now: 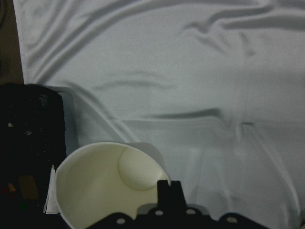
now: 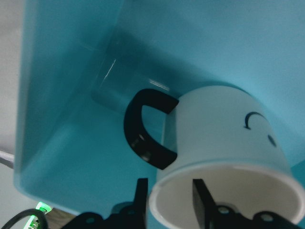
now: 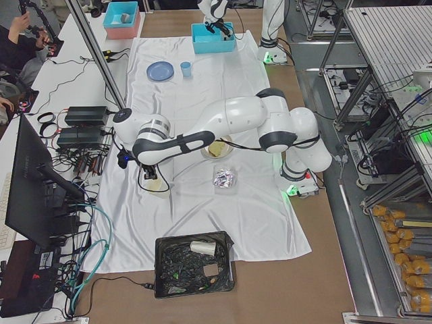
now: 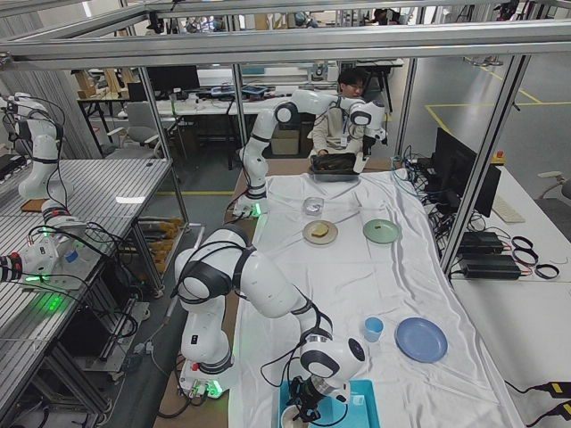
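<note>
A cream paper cup (image 1: 95, 186) is held at my left gripper (image 3: 145, 169), one black finger at its rim in the left wrist view, above the white cloth beside the black bin; the other finger is hidden. A white mug (image 2: 224, 124) with black handle stands upright inside the blue bin (image 2: 62, 133). My right gripper is open at the mug's mouth, one finger over the opening and the other outside.
A black bin (image 3: 194, 283) with debris stands at one end of the cloth. A blue plate (image 4: 421, 341), blue cup (image 4: 373, 330), green plate (image 4: 382, 230), plate with sponge (image 4: 319, 234) and foil item (image 3: 223, 178) lie on the cloth.
</note>
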